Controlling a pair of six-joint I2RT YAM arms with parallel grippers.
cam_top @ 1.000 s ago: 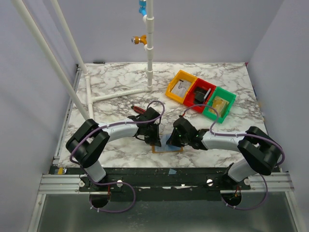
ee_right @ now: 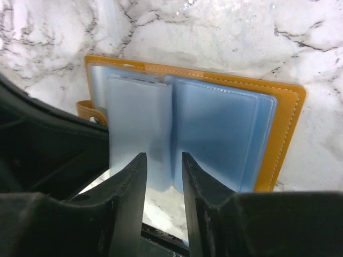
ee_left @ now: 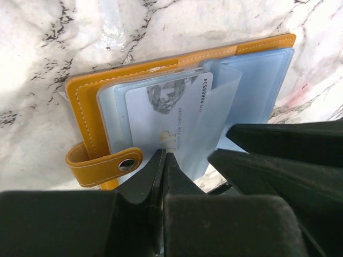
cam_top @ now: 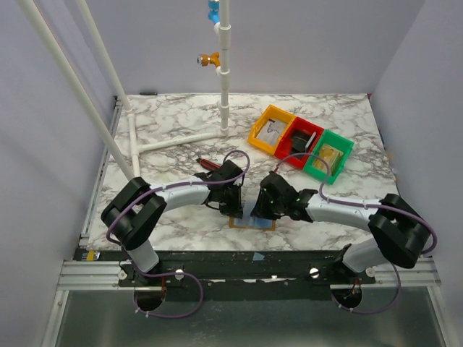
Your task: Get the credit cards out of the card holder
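Observation:
The tan card holder (ee_left: 84, 110) lies spread on the marble table, with its clear blue sleeves showing. In the left wrist view a white card (ee_left: 185, 123) with grey print sits in a raised, slanting sleeve (ee_left: 228, 85). My left gripper is shut, its tips at the card's lower part, with nothing visible between them. In the right wrist view my right gripper is partly open over the sleeves. The free edge of the pale left sleeve (ee_right: 139, 118) passes between its fingertips; whether they touch it, I cannot tell. Flat blue sleeves (ee_right: 225, 128) lie to its right.
Orange (cam_top: 265, 139), red (cam_top: 281, 153) and green (cam_top: 316, 173) bins stand at the back right, with items inside. A red-handled tool (cam_top: 207, 164) lies behind the left gripper. White pipes (cam_top: 181, 141) frame the left back. Marble is clear at the front left.
The left gripper and the holder have shifted a little right, and the pale sleeve between the grippers shows more.

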